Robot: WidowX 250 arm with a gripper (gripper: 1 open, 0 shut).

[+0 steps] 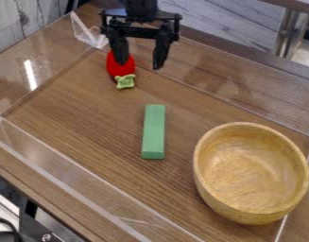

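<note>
The gripper hangs open at the top centre of the camera view, its dark fingers over and just behind a red object with a green tip, partly covering its upper end. I cannot tell whether they touch it. A green rectangular block lies on the wooden table near the middle. A large yellow bowl sits at the lower right.
The wooden table is clear on the left and at the upper right. A clear item at the top left behind the arm is hard to make out. The table's edge runs along the left.
</note>
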